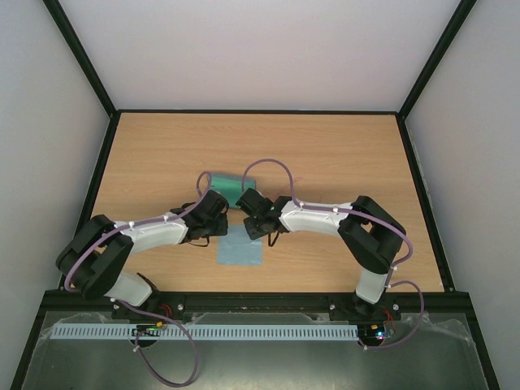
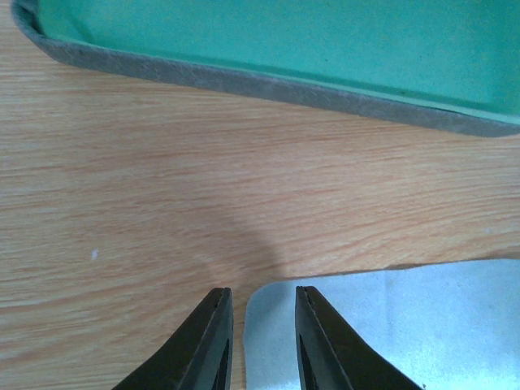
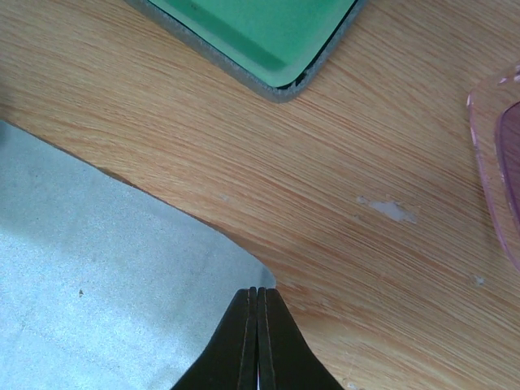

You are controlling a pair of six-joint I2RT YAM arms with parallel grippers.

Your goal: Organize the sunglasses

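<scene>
A light-blue cloth (image 1: 239, 253) lies flat on the table in front of the green case (image 1: 231, 192). In the left wrist view, my left gripper is open, its fingertips on either side of the rounded corner of the cloth (image 2: 455, 309). My right gripper is shut over the other far corner of the cloth (image 3: 122, 244); whether any cloth is pinched there, I cannot tell. At the right edge of that view, a clear purple-pink rim with a dark purple lens, apparently the sunglasses (image 3: 487, 150), is partly cut off.
The green-lined case has a grey rim (image 2: 244, 84) and lies just beyond the cloth, bare wood between them. Both arms come close together over the cloth's far corners. The wooden table (image 1: 341, 154) is clear at the back and sides.
</scene>
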